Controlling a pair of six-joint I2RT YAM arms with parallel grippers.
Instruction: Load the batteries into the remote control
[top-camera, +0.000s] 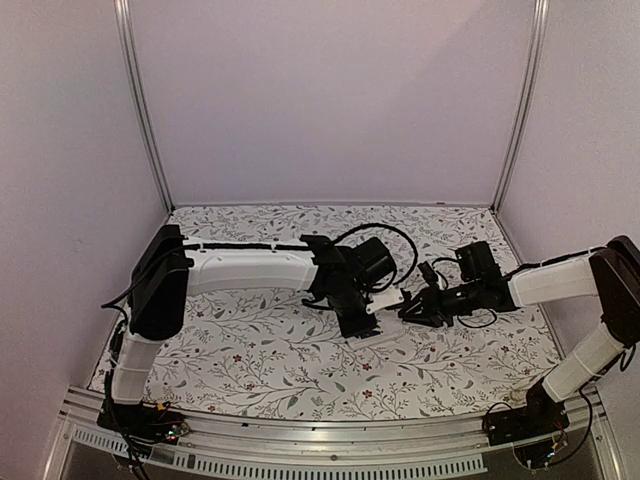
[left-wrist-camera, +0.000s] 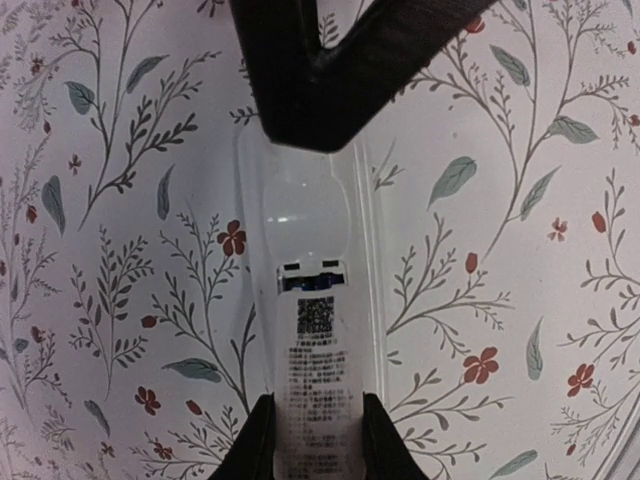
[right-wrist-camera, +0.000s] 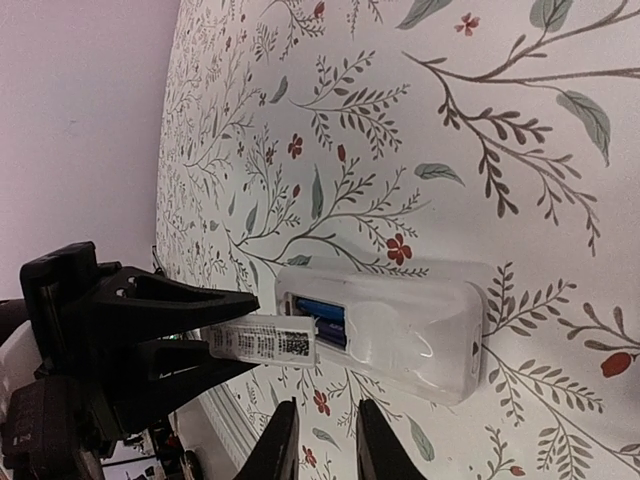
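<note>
The clear plastic remote control body (right-wrist-camera: 410, 335) lies on the table, its compartment open, with blue batteries (right-wrist-camera: 321, 310) inside; it is partly hidden under the grippers in the top view. My left gripper is shut on a translucent battery cover with printed label, held over the compartment end, seen side-on in the right wrist view. My right gripper hangs just beside the remote, part open, with nothing between its fingers.
The floral table surface (top-camera: 250, 370) is clear around the remote, bounded by pale walls and a metal front rail (top-camera: 330, 440).
</note>
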